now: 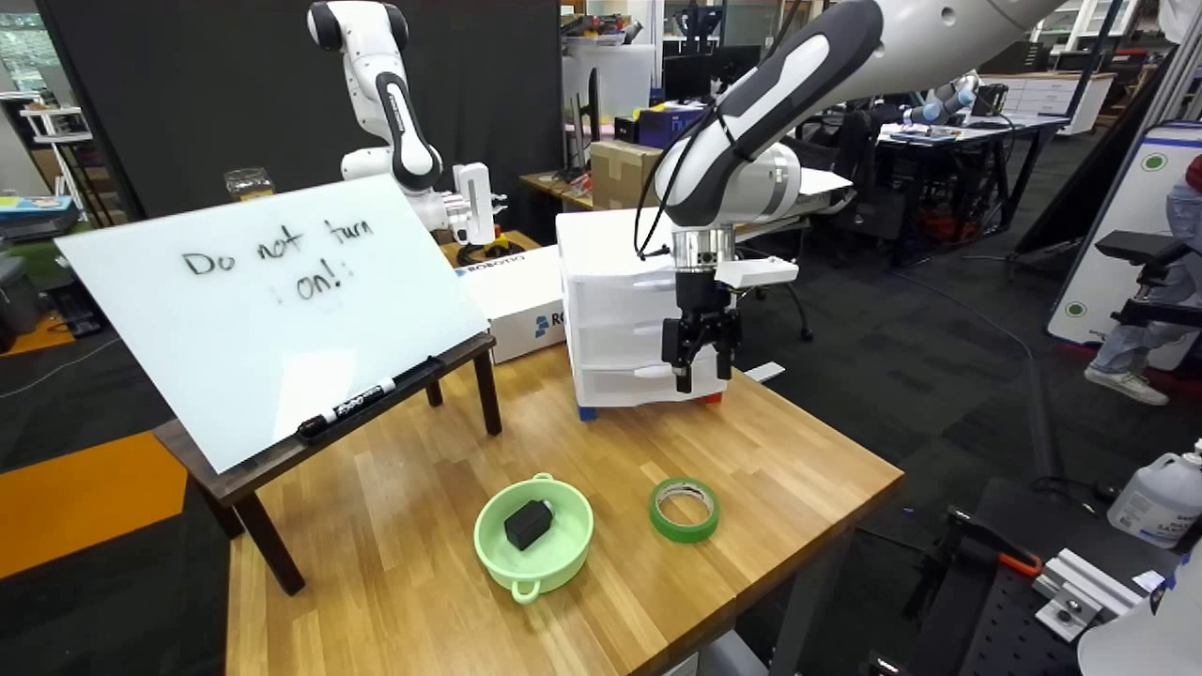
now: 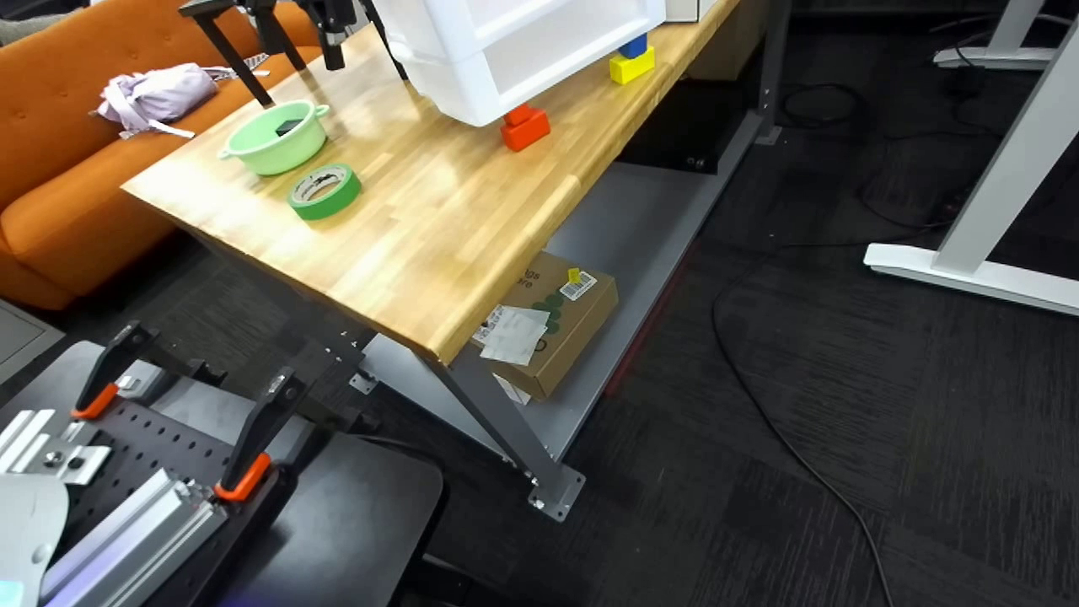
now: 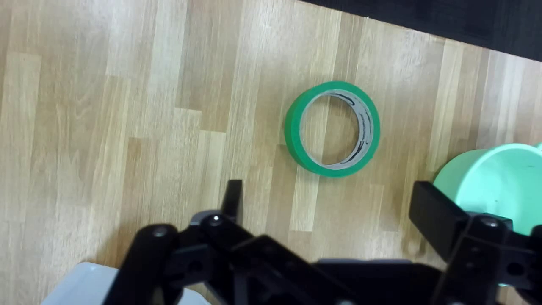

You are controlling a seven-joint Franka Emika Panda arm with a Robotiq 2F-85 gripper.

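Wide open and empty, my gripper (image 1: 706, 370) hangs above the table in front of the white drawer unit (image 1: 631, 310). A roll of green tape (image 3: 333, 129) lies flat on the table, beyond the fingertips in the wrist view and between them from side to side. To its right there is a light green bowl (image 3: 500, 173), partly covered by one finger. Exterior view 1 shows a small black block (image 1: 527, 524) inside that bowl. My gripper's fingers (image 2: 330, 49) also show at the top of exterior view 2.
A tilted whiteboard (image 1: 282, 315) with a black marker (image 1: 349, 407) on its ledge stands at the left on dark legs. Red blocks (image 2: 525, 126) sit under a corner of the drawer unit. Bare wood surrounds the tape, and the table edge (image 1: 828, 520) lies to its right.
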